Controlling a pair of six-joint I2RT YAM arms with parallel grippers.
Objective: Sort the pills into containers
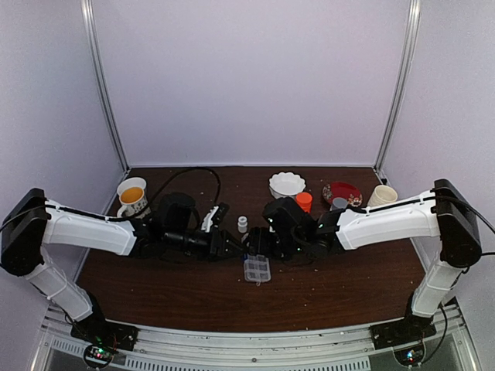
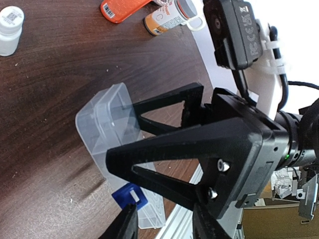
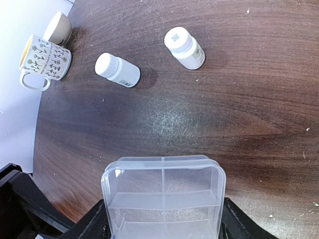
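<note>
A clear compartment box (image 1: pixel 257 269) with a blue latch (image 2: pixel 129 195) is held tilted in my right gripper, whose fingers lie on both sides of it. In the top view the right gripper (image 1: pixel 254 241) sits at the box's far end. My left gripper is open, its fingertips on either side of the blue latch as seen from its wrist, with nothing clearly gripped. Whether they touch the box I cannot tell. White pill bottles (image 3: pixel 184 47) stand beyond it. No sorted pills show inside the box.
An orange bottle (image 1: pixel 304 201), a white scalloped bowl (image 1: pixel 287 184) and a red dish (image 1: pixel 343 193) stand at the back right. A mug and a white bowl (image 3: pixel 46 58) occupy the back left. Small pale specks dot the table; its front part (image 1: pixel 255 309) is clear.
</note>
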